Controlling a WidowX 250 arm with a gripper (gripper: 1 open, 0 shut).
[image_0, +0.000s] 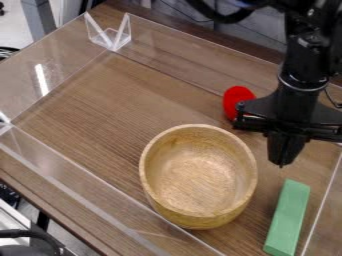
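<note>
The black gripper hangs at the right, above the table just behind a wooden bowl and a green block. Its fingertips point down and look closed, with nothing visible between them. A red object lies behind the gripper's left side, partly hidden by it.
A clear plastic holder stands at the back left. The left and middle of the wooden table are bare. The table's edge runs along the lower left, with cables beyond it.
</note>
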